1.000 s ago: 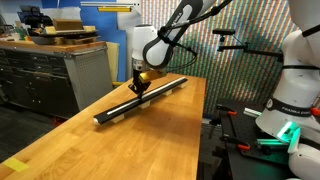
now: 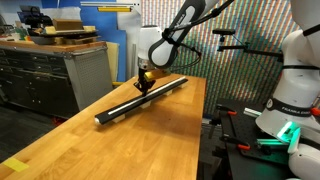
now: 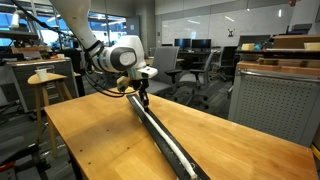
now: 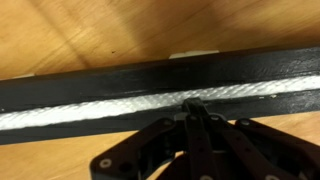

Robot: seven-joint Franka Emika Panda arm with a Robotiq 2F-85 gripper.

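A long black channel [image 2: 118, 112] lies across the wooden table, with a white braided rope [image 4: 85, 110] running along its slot in the wrist view. My gripper is directly over the channel, its dark fingertips together at the rope. The fingers look shut, and nothing clearly shows between them; whether they touch or press the rope cannot be told. In the second exterior view, the gripper [image 3: 143, 105] points down at the far part of the channel [image 3: 168, 145].
Bare wooden tabletop [image 2: 150, 145] spreads out on both sides of the channel. A yellow patch [image 2: 15, 164] marks the near left of the table. A wooden stool [image 3: 48, 88] and a grey cabinet [image 3: 270, 103] stand beyond the table. Part of my own white arm [image 2: 292, 95] shows at the right.
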